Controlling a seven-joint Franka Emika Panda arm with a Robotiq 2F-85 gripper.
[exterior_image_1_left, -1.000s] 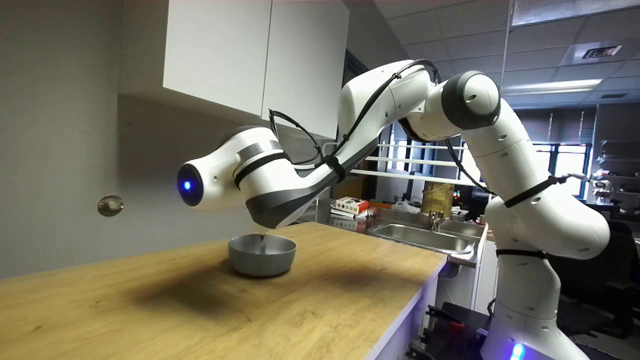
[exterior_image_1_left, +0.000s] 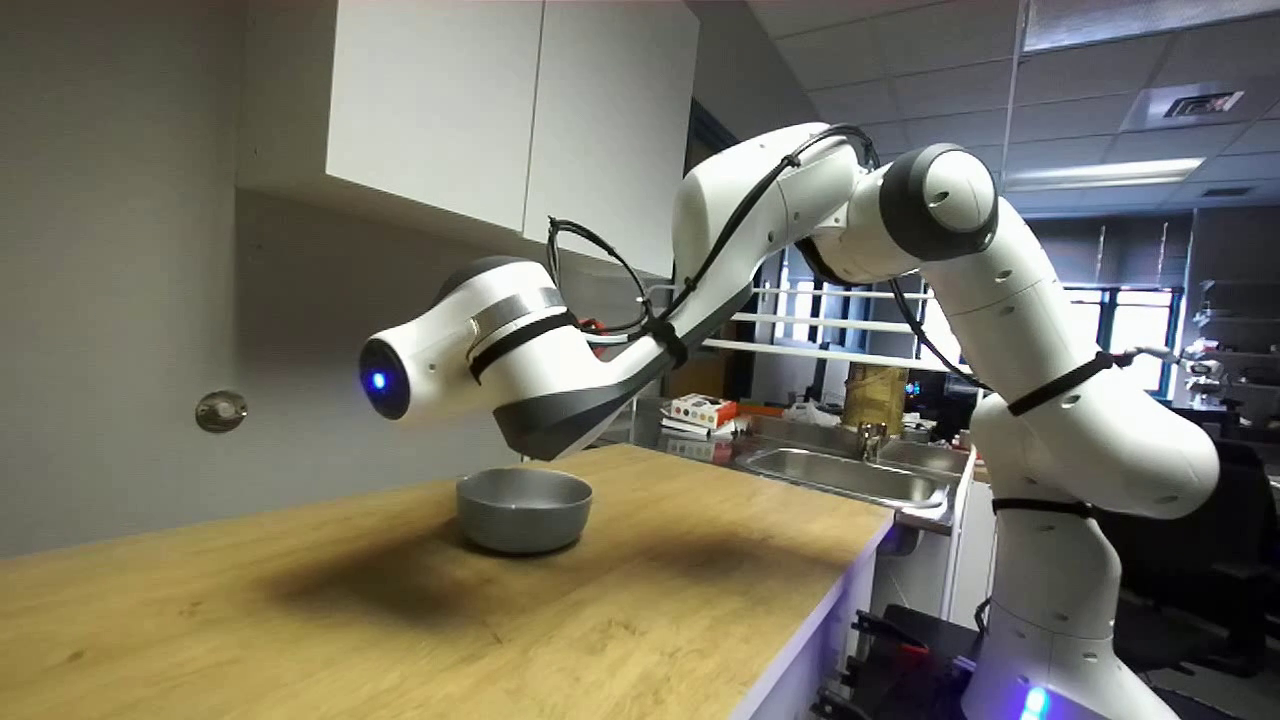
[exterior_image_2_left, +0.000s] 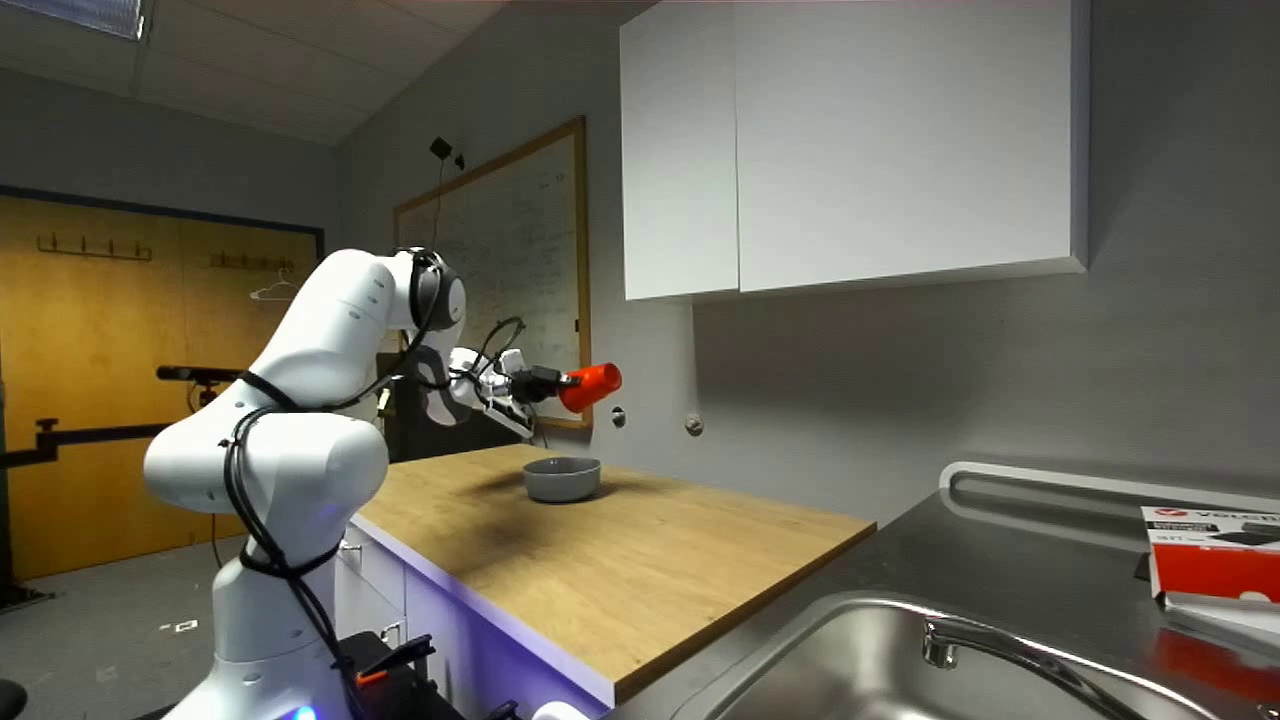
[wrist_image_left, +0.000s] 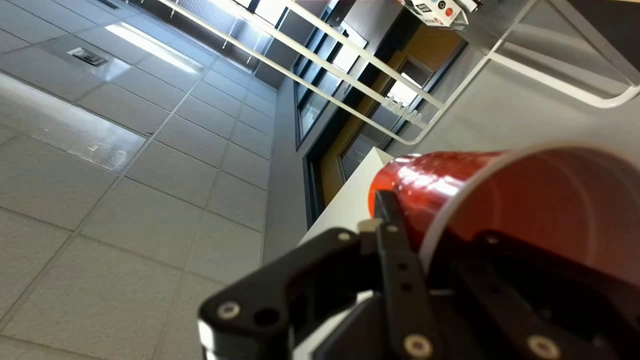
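Observation:
In exterior view 2 a red cup (exterior_image_2_left: 590, 386) is held in the air, tilted well over onto its side. My gripper (exterior_image_2_left: 566, 382) is shut on the cup's thin wall. The wrist view shows the cup (wrist_image_left: 435, 177) close up, one black finger (wrist_image_left: 396, 255) outside its wall and the other reaching into its mouth. No contents show in the visible part of its inside. A grey bowl (exterior_image_1_left: 524, 514) rests upright on the wooden counter, below the arm; its bottom is hidden. In exterior view 1 the arm's wrist covers most of the gripper and cup.
Around the bowl the wooden counter (exterior_image_2_left: 672, 540) is clear. White wall cabinets (exterior_image_1_left: 438, 108) hang above it. A metal sink (exterior_image_2_left: 840, 654) with a tap (exterior_image_2_left: 1008, 648) and a red-and-white box (exterior_image_2_left: 1218, 558) lie beyond the counter's end.
The arm's wrist has turned and shifted slightly; a bit of red now shows behind it. The pale blur above the bowl and the dark streak at its inside are gone from view.

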